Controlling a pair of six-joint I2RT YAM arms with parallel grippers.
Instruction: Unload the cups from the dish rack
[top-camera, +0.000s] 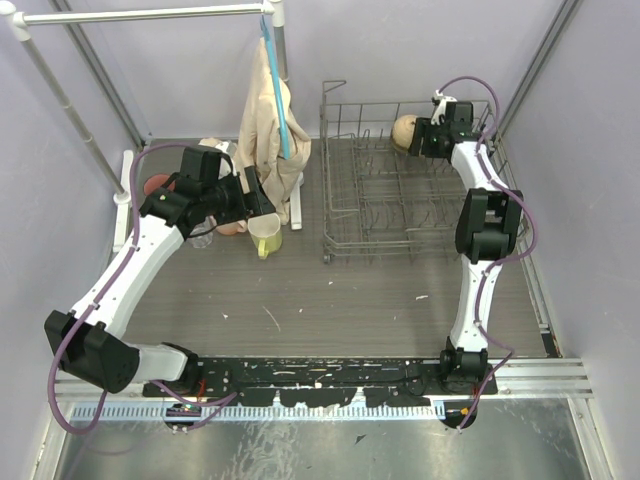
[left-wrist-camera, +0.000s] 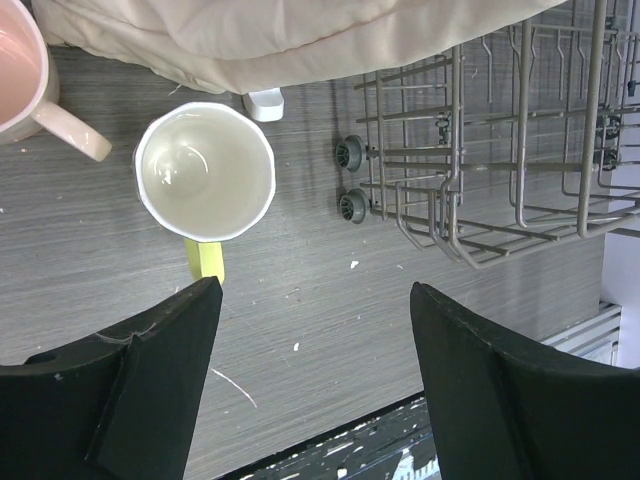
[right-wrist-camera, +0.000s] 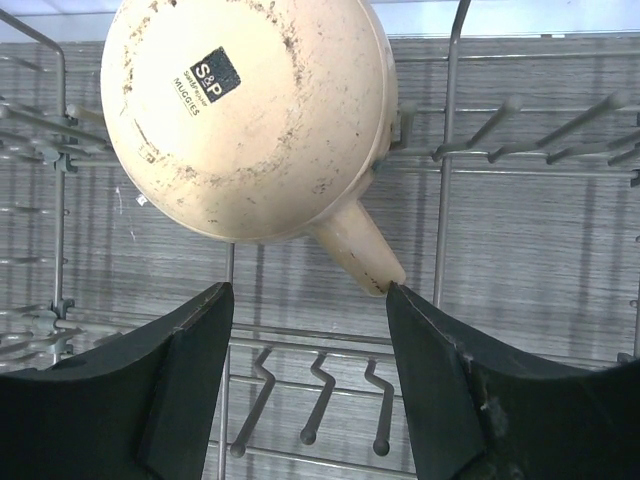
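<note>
An upturned cream cup (right-wrist-camera: 245, 100) with an S&P stamp sits at the back of the wire dish rack (top-camera: 325, 200). My right gripper is over it, fingers apart, the cup's handle beside the right fingertip, nothing clearly held. My left gripper hangs open above the table left of the rack, over a yellow-green cup (left-wrist-camera: 204, 170) standing upright. A pink cup (left-wrist-camera: 22, 75) stands left of that one.
A cream cloth (top-camera: 265, 150) hangs from a white frame (top-camera: 140, 12) beside the rack. The front of the table (top-camera: 330, 310) is clear.
</note>
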